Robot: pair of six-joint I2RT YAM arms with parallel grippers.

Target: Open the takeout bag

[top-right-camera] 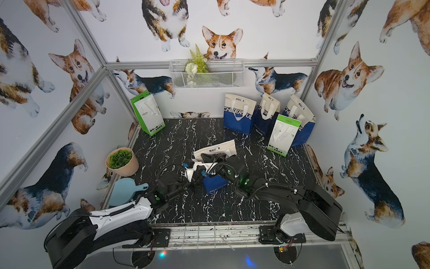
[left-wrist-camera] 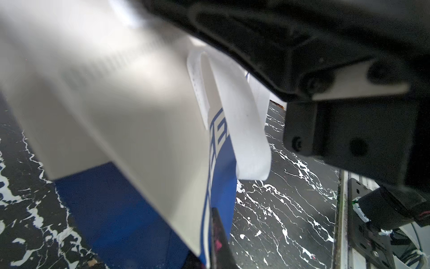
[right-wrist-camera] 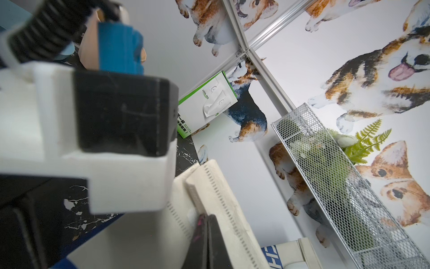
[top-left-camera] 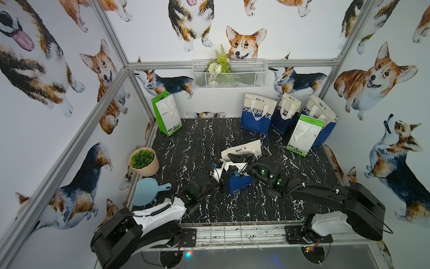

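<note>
A cream and blue takeout bag (top-left-camera: 241, 183) stands in the middle of the black marble table (top-left-camera: 201, 134), largely covered by both arms in the top views. In the left wrist view its blue base, cream top and white strap handle are close up. My left gripper is shut at the bag's side, its fingertips against or beside the paper; I cannot tell if any is between them. My right gripper is shut at the bag's cream top, fingertips at the folded rim; whether paper is pinched there is unclear.
Blue and cream bags (top-left-camera: 255, 121) and a green and white bag (top-left-camera: 304, 136) stand back right, another green bag (top-left-camera: 168, 114) back left. A potted plant (top-left-camera: 143, 161) and blue board (top-left-camera: 145, 192) are at the left. A wire basket (top-left-camera: 241, 78) hangs behind. The back middle of the table is clear.
</note>
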